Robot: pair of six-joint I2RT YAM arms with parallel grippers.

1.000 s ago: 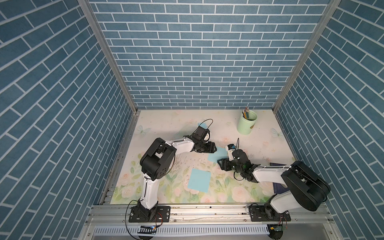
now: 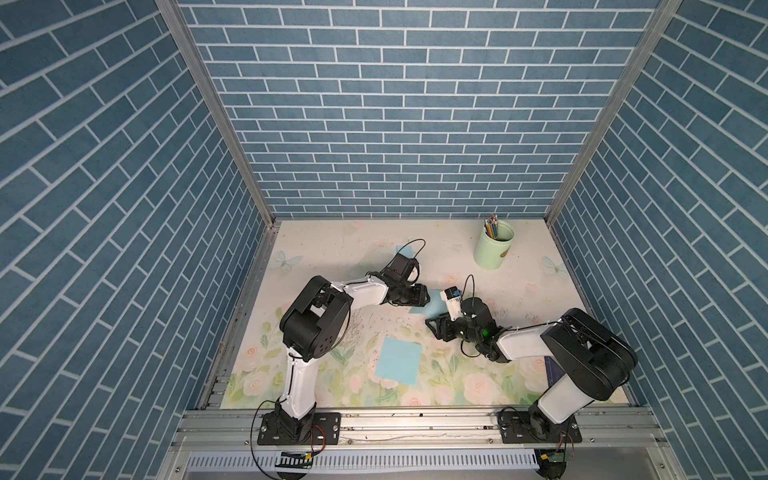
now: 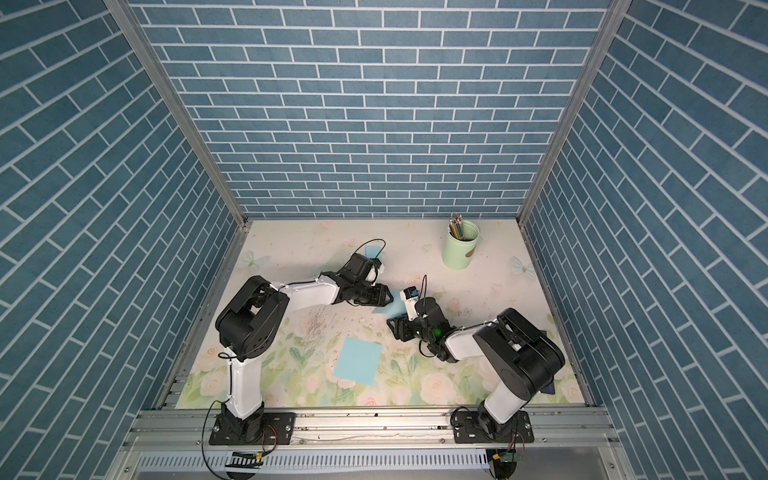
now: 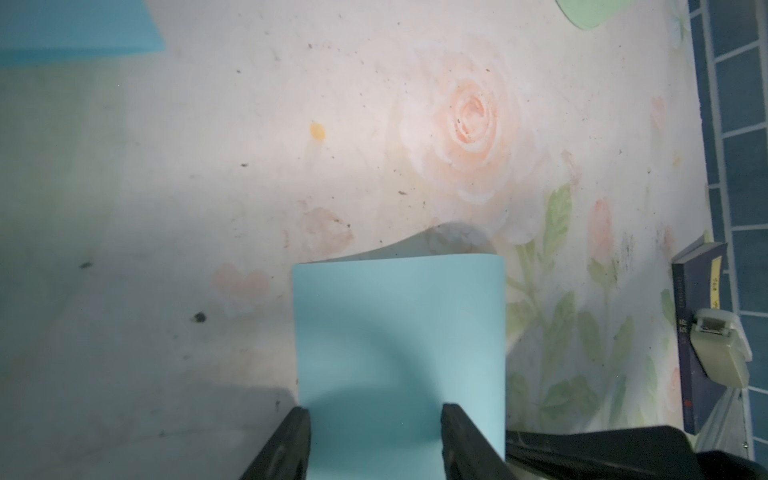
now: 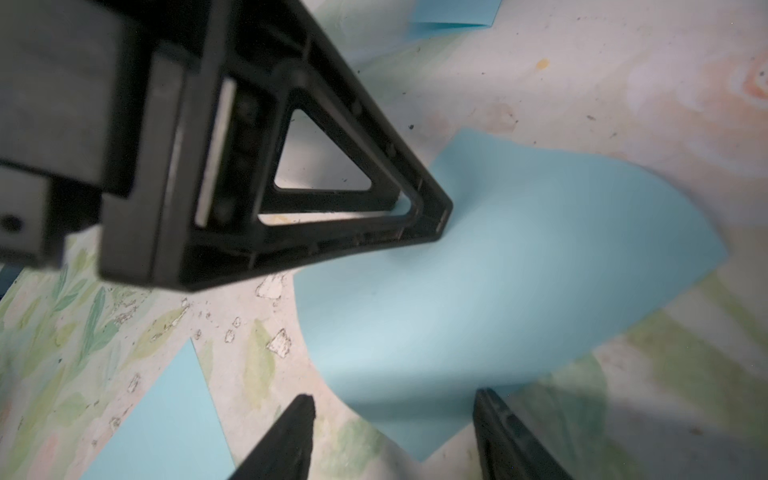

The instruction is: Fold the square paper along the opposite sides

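Observation:
The light blue square paper (image 2: 434, 304) lies mid-table between my two grippers. In the right wrist view this paper (image 5: 512, 248) is curved, its near corner pointing toward the fingertips of my right gripper, which are spread apart. A black finger (image 5: 424, 212) of the left gripper bears down on or hovers just over the paper's left part; which one I cannot tell. From the left wrist, the paper (image 4: 400, 328) shows a raised far edge casting a shadow. My left gripper has its fingers apart over it.
Another flat blue sheet (image 2: 398, 361) lies at the front. A further blue paper piece (image 2: 405, 251) is behind the left gripper. A green cup of pencils (image 2: 493, 246) stands at the back right. A dark book (image 4: 700, 320) lies at the right.
Over the last second my right gripper has moved left toward the paper, and the paper, flat before, has become curved. The left gripper has barely moved.

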